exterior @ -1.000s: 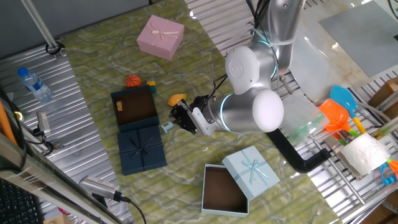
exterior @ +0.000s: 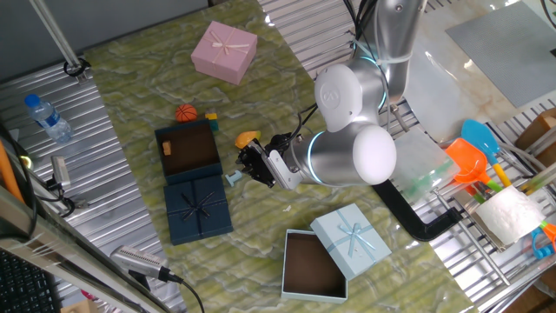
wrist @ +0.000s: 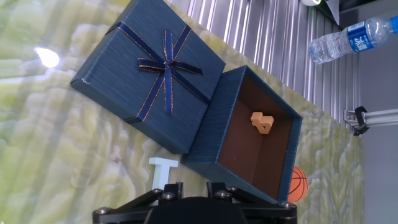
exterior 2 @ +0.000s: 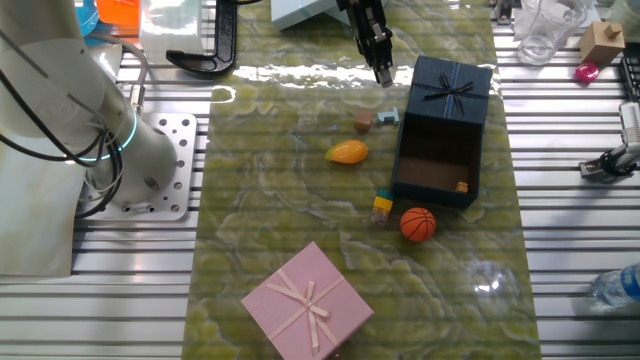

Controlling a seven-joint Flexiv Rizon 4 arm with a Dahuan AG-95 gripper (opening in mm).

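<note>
My gripper hangs above the table, its two fingertips a short gap apart with nothing seen between them. Just beyond them in the wrist view lies a pale blue T-shaped piece, beside the dark blue box. That box is uncovered, with a small orange figure-4 piece inside. Its lid, tied with a navy bow, rests alongside. In exterior view 2, a brown block, a yellow-orange fruit, a yellow-and-teal block piece and a small basketball lie near the box.
A closed pink gift box stands at one end of the table. Toward the other end is an open light blue box, its lid leaning over one side. A water bottle stands off the green cloth.
</note>
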